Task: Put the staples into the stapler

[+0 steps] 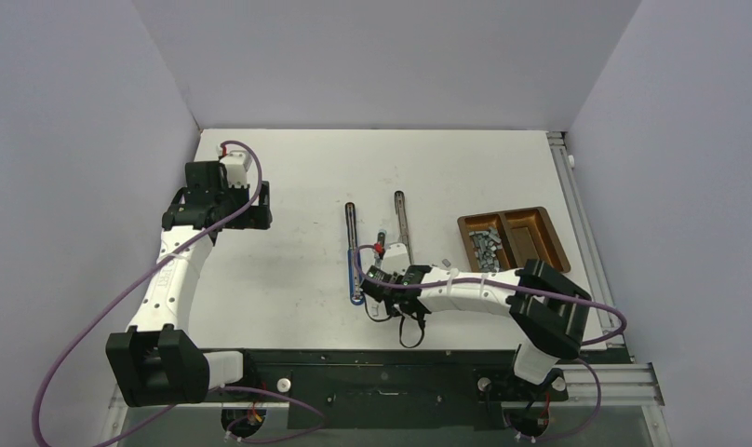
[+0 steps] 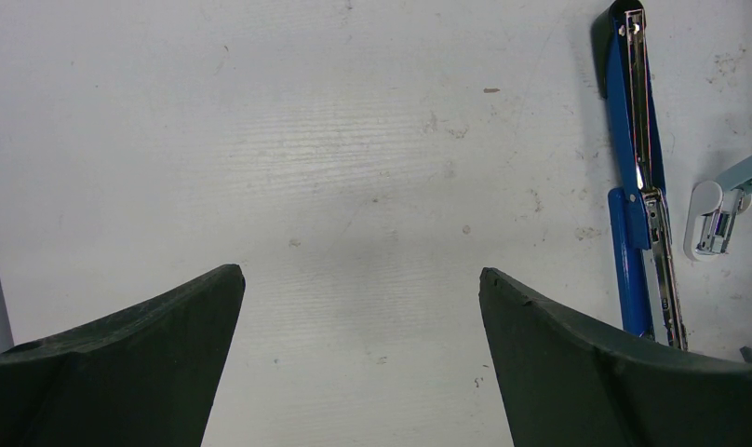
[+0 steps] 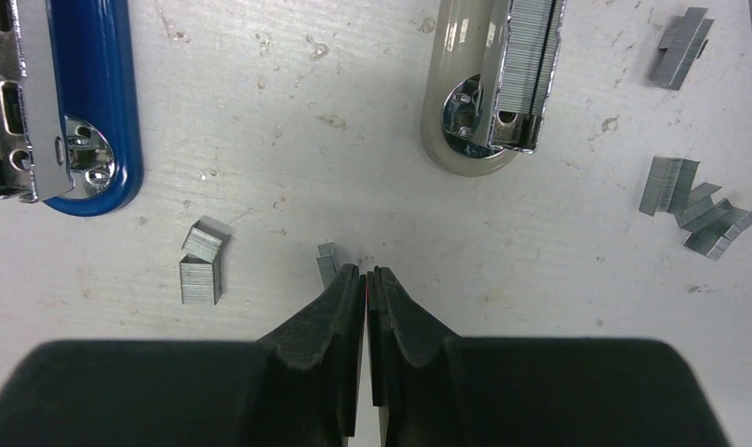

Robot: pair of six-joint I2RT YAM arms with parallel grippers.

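Observation:
In the right wrist view, a stapler with a pale base (image 3: 468, 166) stands with its tray exposed, a row of staples (image 3: 530, 51) lying along it. To its left is the front of the blue stapler (image 3: 121, 172), its metal tray raised above the base. My right gripper is shut, with no staples visible between its tips. Just left of these tips lies a small staple strip (image 3: 327, 256), partly covered by a finger. Further left rest two staple pieces (image 3: 200, 279). Over bare table at the left, my left gripper stands open and empty.
Several loose staple pieces (image 3: 670, 186) lie on the right in the right wrist view. A two-part brown tray (image 1: 521, 212) holds grey staples (image 1: 486, 250) in its left compartment. Another long stapler (image 1: 401, 214) stands behind the right arm. Much of the table's left is clear.

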